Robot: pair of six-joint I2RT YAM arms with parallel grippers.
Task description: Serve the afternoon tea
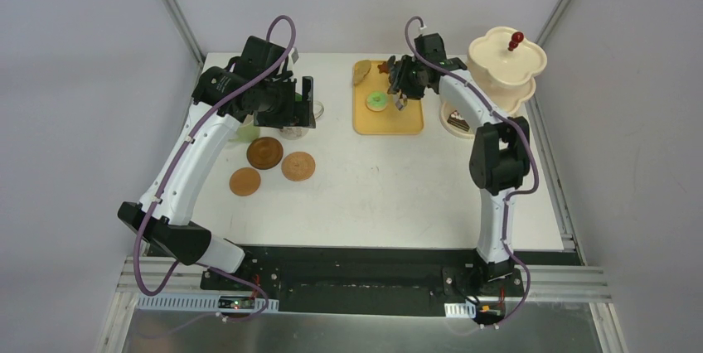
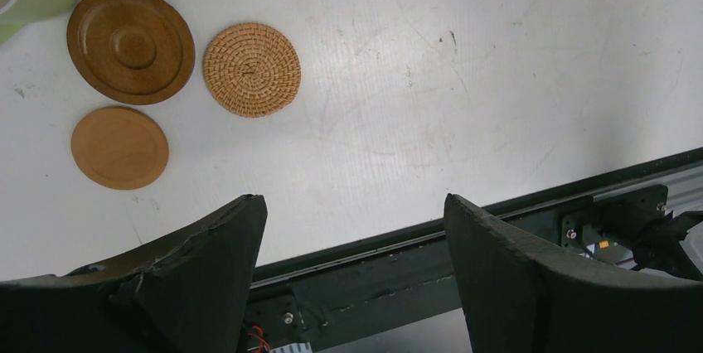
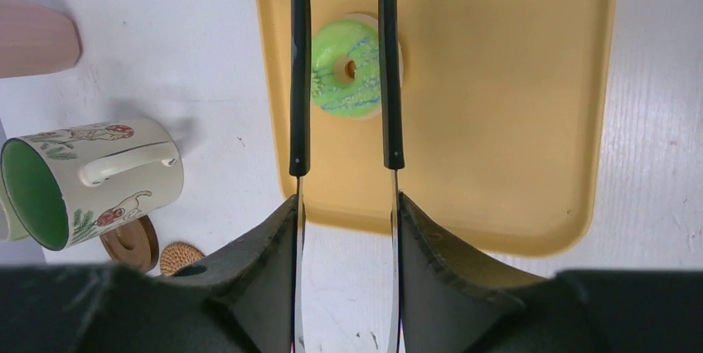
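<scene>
The yellow tray lies at the back middle, with a green-iced donut and a tan croissant-like pastry on it. My right gripper is over the tray's right half. It holds a pair of black-and-silver tongs, their tips beyond the right wrist view. A reddish-brown pastry shows at these tips in the top view, partly hidden, and lies on the tray. Below the fingers the donut lies on the tray. My left gripper is open above the cups at the left, with nothing between its fingers.
A tiered cream stand rises at the right, with a dark cake slice on its lowest tier. Brown coasters lie at the left. A patterned mug and pink cup are left of the tray. The front middle is clear.
</scene>
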